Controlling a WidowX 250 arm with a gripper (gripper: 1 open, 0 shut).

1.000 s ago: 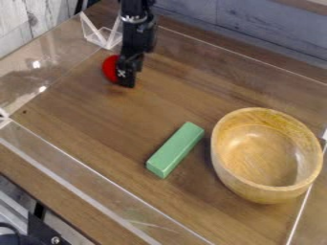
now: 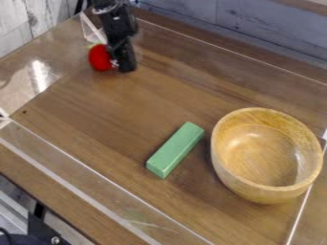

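My gripper (image 2: 115, 59) is low at the back left of the table, dark and shut, beside a red round object (image 2: 99, 58), which it seems to touch on its left side. Whether anything sits between its fingers is too small to tell.
A green block (image 2: 175, 149) lies at the front middle, left of a large wooden bowl (image 2: 266, 186) on the right. The wooden table (image 2: 141, 115) is clear in the middle. Walls bound the back and left.
The gripper and red object have moved left from a second ago. The block and bowl are unchanged.
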